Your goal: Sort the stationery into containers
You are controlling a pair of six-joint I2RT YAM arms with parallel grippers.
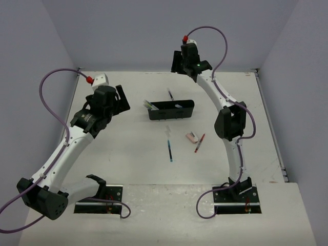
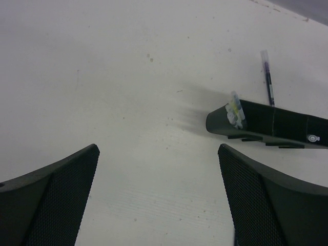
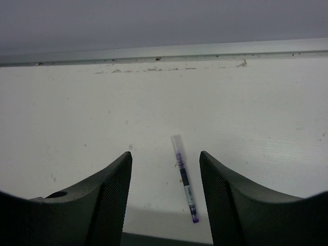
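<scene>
A dark container (image 1: 171,114) with compartments stands at the table's middle, light-coloured items (image 2: 235,114) in its left end and a small item (image 2: 313,138) farther right. Behind it lies a clear-capped pen (image 3: 184,179). In front are a blue pen (image 1: 170,150), a red pen (image 1: 200,143), a pink-and-white object (image 1: 192,137) and a clear item (image 1: 168,131). My left gripper is open and empty, up to the left of the container. Open above the table's back, my right gripper has the clear-capped pen in view below, between its fingers in the image but not held.
Walls enclose the table; the back edge (image 3: 164,59) runs close beyond the clear-capped pen. The table's left part (image 2: 102,92) is bare. Both arms reach in from the front.
</scene>
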